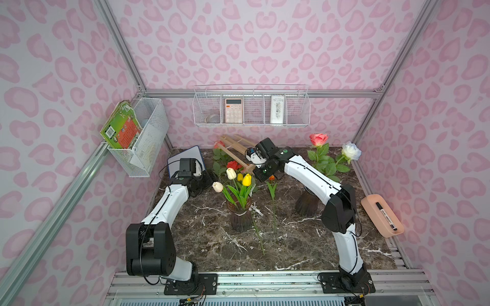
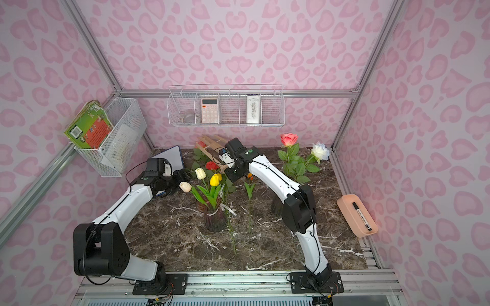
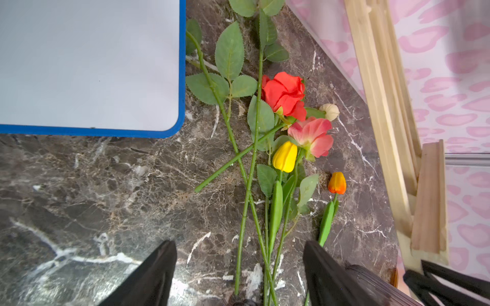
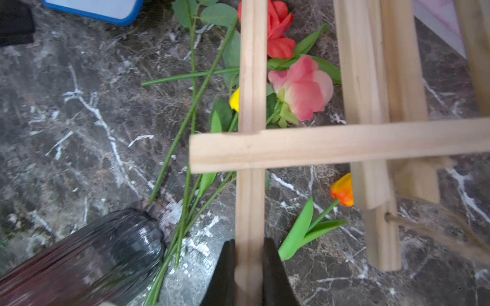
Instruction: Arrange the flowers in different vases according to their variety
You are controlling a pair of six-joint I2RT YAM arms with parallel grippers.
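Observation:
My right gripper is shut on a strip of a wooden easel (image 4: 316, 145), lifted above loose flowers in the right wrist view: red rose, pink rose, yellow tulip and orange tulip. My left gripper hangs open over stems beside them. A vase (image 1: 240, 219) holding cream and yellow tulips (image 1: 247, 179) stands centre front of the grippers; another vase (image 1: 306, 204) holds a pink and a white rose (image 1: 351, 150), partly behind my right arm. The tulip vase (image 4: 81, 260) stands in the right wrist view.
A blue-edged whiteboard (image 3: 86, 61) lies at the back left. A pink case with a marker (image 1: 375, 214) is at the right edge. Wire baskets (image 1: 250, 122) hang on the walls. The front middle of the table is fairly clear.

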